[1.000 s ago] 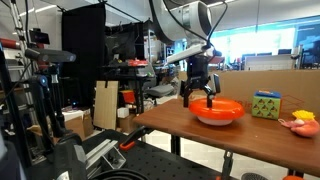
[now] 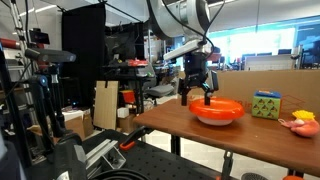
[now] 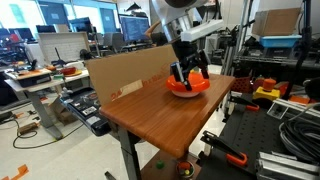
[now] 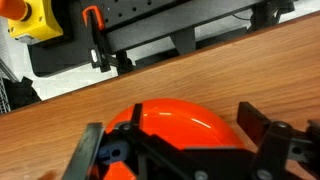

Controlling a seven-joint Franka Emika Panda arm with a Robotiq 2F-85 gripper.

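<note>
An orange-red bowl (image 2: 222, 107) with a pale underside stands on the wooden table. Its rounded rim and bright inside (image 4: 185, 120) fill the lower middle of the wrist view. My gripper (image 2: 196, 99) points down at the bowl, over its near left side in exterior view 1. The two dark fingers are spread wide apart in the wrist view, one on each side of the bowl's visible part, and nothing shows gripped between them. Whether either finger touches the rim cannot be made out. In exterior view 2 the arm partly covers the bowl (image 3: 184, 91).
A green patterned block with a blue top stands farther along the table (image 2: 255, 134), with pink and yellow toys (image 2: 301, 123) to its right. A dark metal rail (image 4: 160, 38) runs past the table's edge. The table's near half in exterior view 2 is mostly clear.
The arm's upper part has shifted slightly, while the gripper stays at the bowl. The bowl and the other objects on the table show no clear movement.
</note>
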